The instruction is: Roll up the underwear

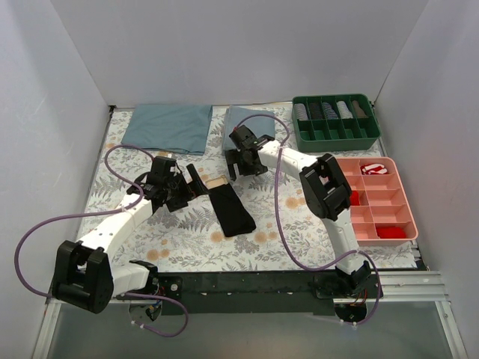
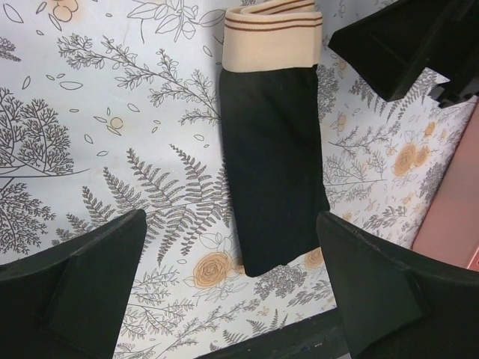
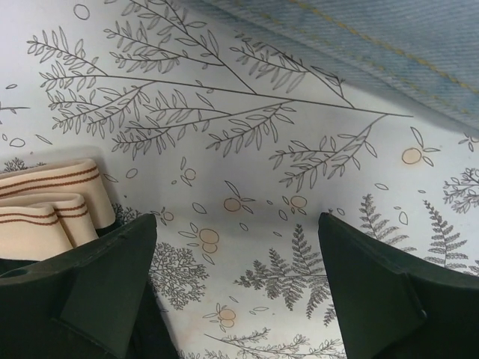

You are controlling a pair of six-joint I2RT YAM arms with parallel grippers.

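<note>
The black underwear (image 1: pixel 231 211) lies as a long narrow folded strip on the patterned cloth, its cream waistband (image 2: pixel 273 45) with brown stripes at the far end. In the left wrist view the whole strip shows flat, with the waistband doubled over. Left of the waistband, my left gripper (image 1: pixel 195 182) stands open, holding nothing. My right gripper (image 1: pixel 232 166) is open too, just beyond and right of the waistband, with only patterned cloth between its fingers. The right wrist view catches the layered waistband (image 3: pixel 56 191) at its left edge, apart from the fingers.
Folded blue fabric (image 1: pixel 168 127) and a second folded blue piece (image 1: pixel 238 123) lie at the back. At the right stand a green divided box (image 1: pixel 332 140) with rolled items and a pink divided box (image 1: pixel 384 196). The front of the cloth is clear.
</note>
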